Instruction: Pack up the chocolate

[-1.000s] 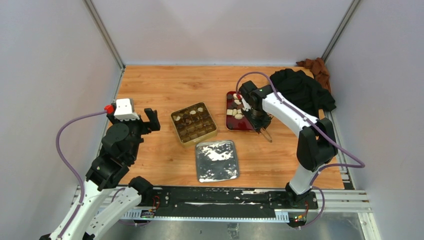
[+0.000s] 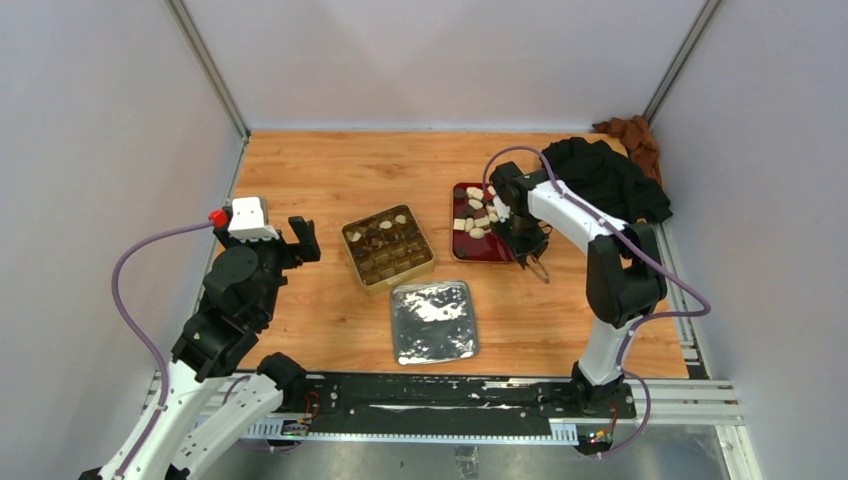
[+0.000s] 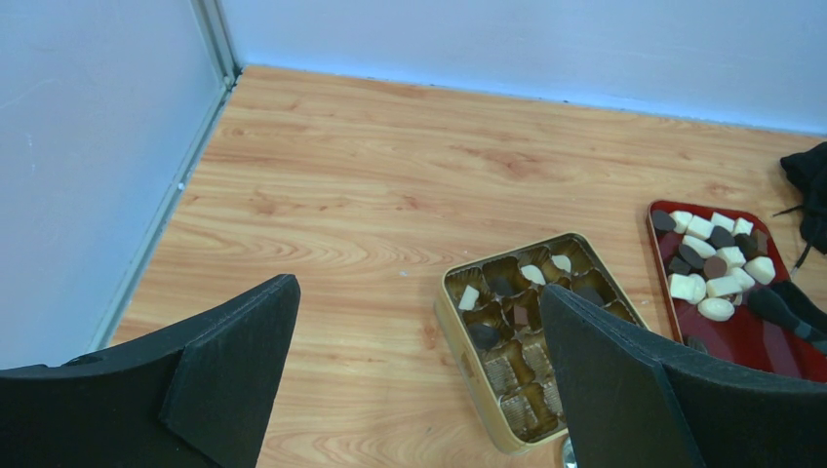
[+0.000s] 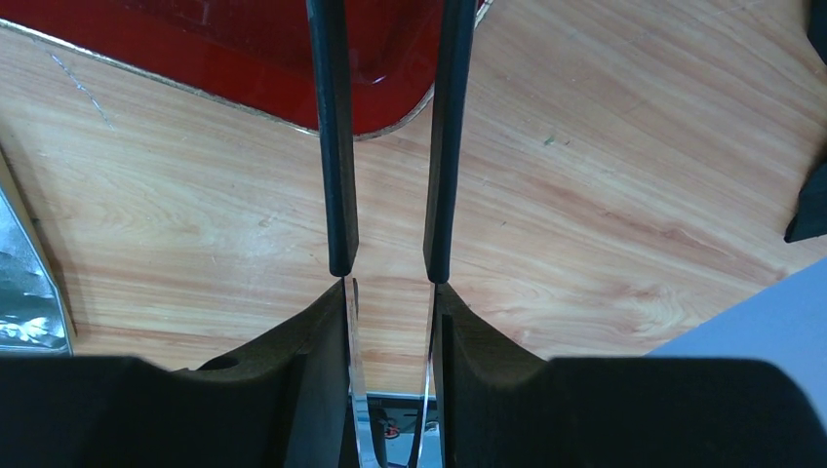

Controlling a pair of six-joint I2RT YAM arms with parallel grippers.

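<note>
A gold box (image 2: 369,285) with a divided insert stands mid-table; in the left wrist view, several of its compartments hold dark or white chocolates and others are empty. To its right, a red tray (image 2: 463,250) carries several loose dark and white chocolates (image 3: 715,309). My right gripper is shut on a pair of tongs (image 4: 336,185) with long black arms, held at the tray's front edge. The tongs' tips lie outside the right wrist view, so whether they hold a chocolate cannot be told. Left of the box, my left gripper is raised, open and empty.
A silver lid (image 2: 434,335) lies in front of the box. Black cloth (image 2: 600,180) and brown cloth (image 2: 637,142) are heaped at the back right. Bare wood is free at the back left and front right.
My right gripper has shifted slightly right with the tongs, uncovering more of the tray's chocolates. The left arm, box and lid are where they were.
</note>
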